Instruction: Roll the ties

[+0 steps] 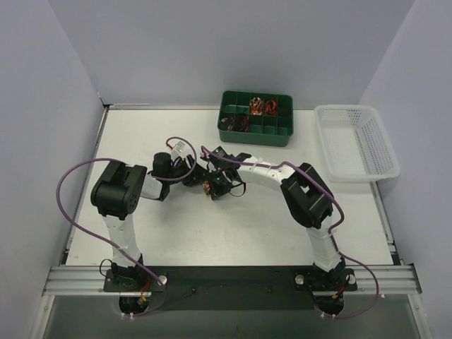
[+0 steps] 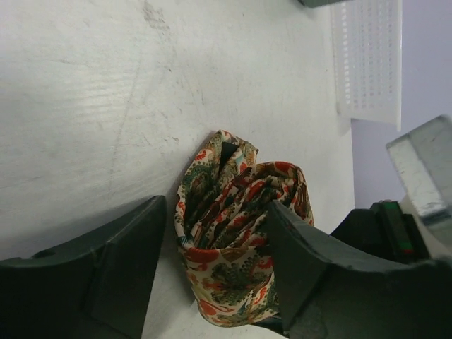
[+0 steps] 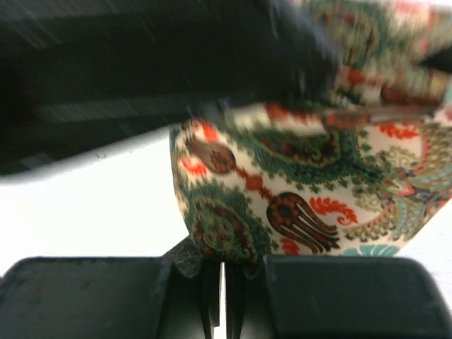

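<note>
A patterned tie (image 2: 233, 282), cream with red, green and brown motifs, is gathered into folded layers on the white table. In the top view, only a small part of the tie (image 1: 207, 188) shows between the arms. My left gripper is part open, one finger on each side of the folds. My right gripper is shut, with the lower edge of the tie at its fingertips; whether cloth is pinched there is hard to see. A blurred dark finger (image 3: 176, 63) of the left gripper covers the upper left of the right wrist view.
A green divided box (image 1: 277, 140) stands at the back, with orange and dark coiled items in some compartments. An empty white basket (image 1: 353, 176) is at the right. The front of the table (image 1: 205, 236) is clear.
</note>
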